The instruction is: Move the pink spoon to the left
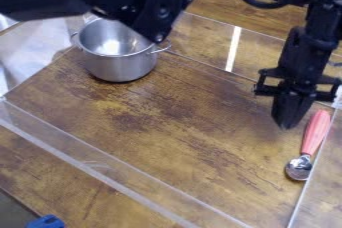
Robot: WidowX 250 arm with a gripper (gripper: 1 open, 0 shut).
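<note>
The pink spoon (315, 132) lies on the wooden table at the right, its pink handle pointing away and its metal bowl toward the near side. My black gripper (289, 112) points downward just above and to the left of the handle's far end. The fingers are dark and small in this view, so their opening cannot be made out. No part of the spoon looks lifted from the table.
A metal pot (118, 52) stands at the back left. The wooden table (160, 122) is bare to the left of the spoon. A blue object (46, 221) shows at the bottom left corner. Pale strips cross the table's near left and right sides.
</note>
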